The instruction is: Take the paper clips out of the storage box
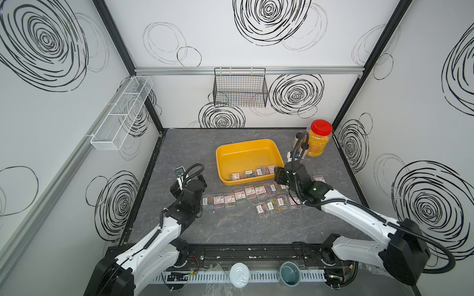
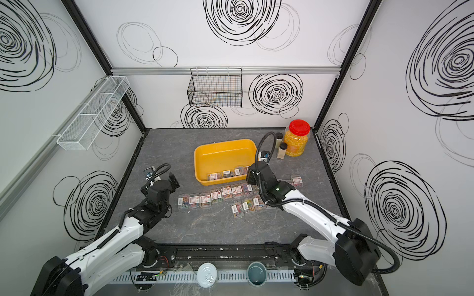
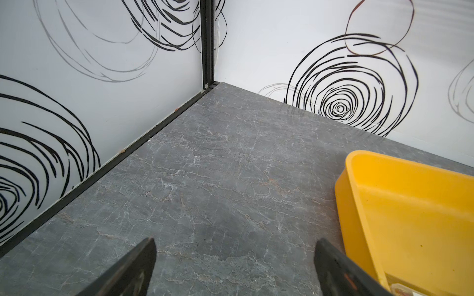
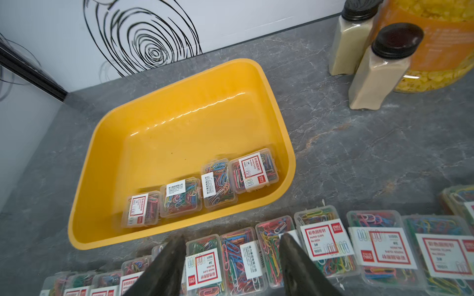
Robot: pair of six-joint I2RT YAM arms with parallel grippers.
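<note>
The yellow storage box [image 4: 177, 116] holds several clear packs of coloured paper clips along its near side, such as the rightmost pack [image 4: 253, 170] and the leftmost pack [image 4: 140, 209]. More paper clip packs [image 4: 203, 264] lie in rows on the table in front of it. My right gripper hovers over those rows near the box's near right corner, its fingers apart with no pack held between them. To the left of the box, my left gripper stands open over bare table, with nothing between its fingers.
Behind and to the right stand a red-lidded jar [image 2: 297, 138] and two black-capped bottles [image 4: 379, 66]. A wire basket [image 1: 240, 88] hangs on the back wall and a white rack [image 1: 123, 113] on the left. Table left of the box is clear.
</note>
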